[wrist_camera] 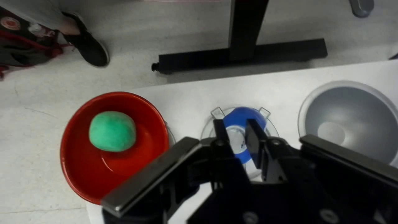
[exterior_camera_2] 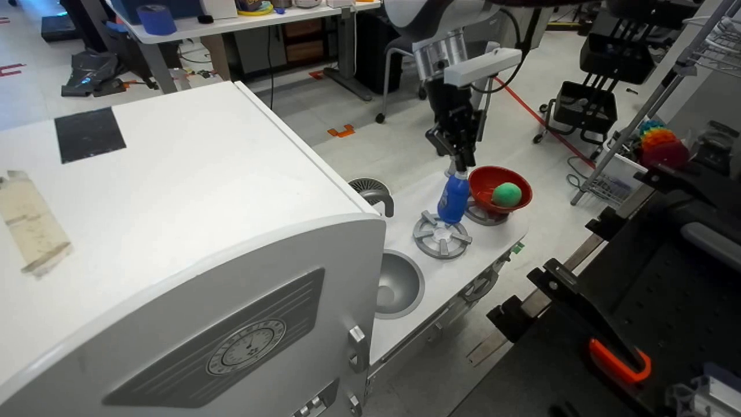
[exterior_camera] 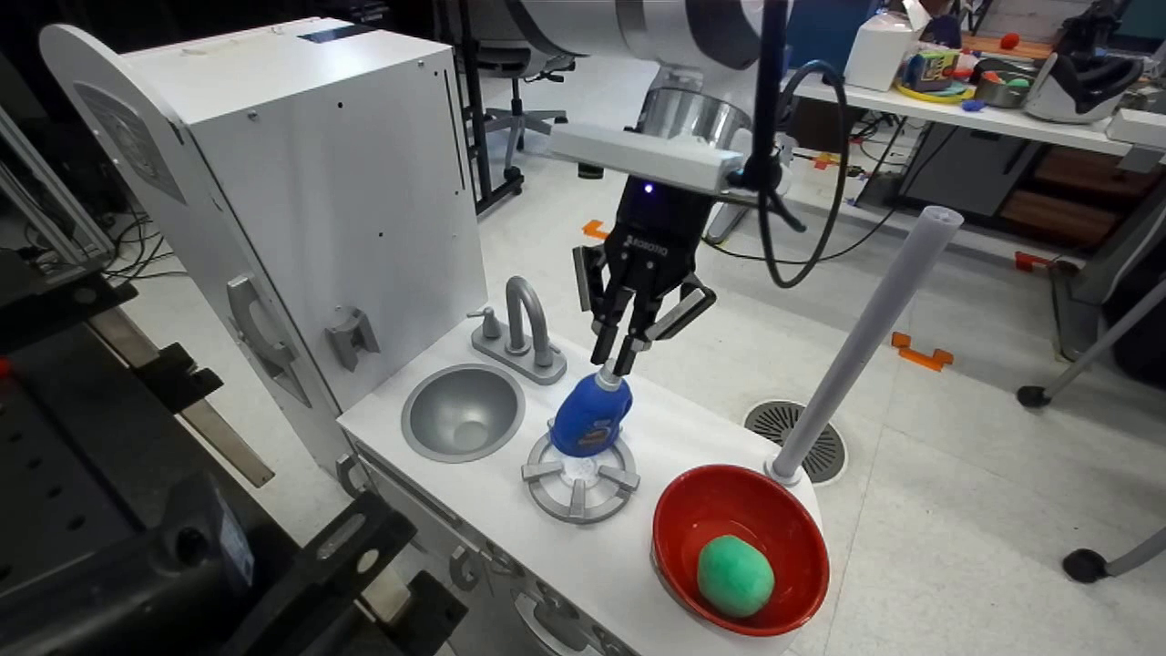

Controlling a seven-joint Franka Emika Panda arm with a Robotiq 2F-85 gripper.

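A blue bottle (exterior_camera: 591, 417) with a white cap hangs tilted from my gripper (exterior_camera: 612, 366), which is shut on its top. In exterior view 1 the bottle overlaps the far part of the grey stove burner (exterior_camera: 579, 509); whether its base touches the burner I cannot tell. Exterior view 2 has the blue bottle (exterior_camera_2: 453, 199) beyond the burner's centre, left of the red bowl. From the wrist, the white cap (wrist_camera: 236, 138) shows between my fingers, with the blue body below.
A red bowl (exterior_camera: 680, 523) holding a green ball (exterior_camera: 734, 576) stands right of the burner. The grey sink (exterior_camera: 464, 411) and faucet (exterior_camera: 525, 317) lie to the left, beside a tall white cabinet (exterior_camera: 328, 164). A grey post (exterior_camera: 864, 344) rises behind the bowl.
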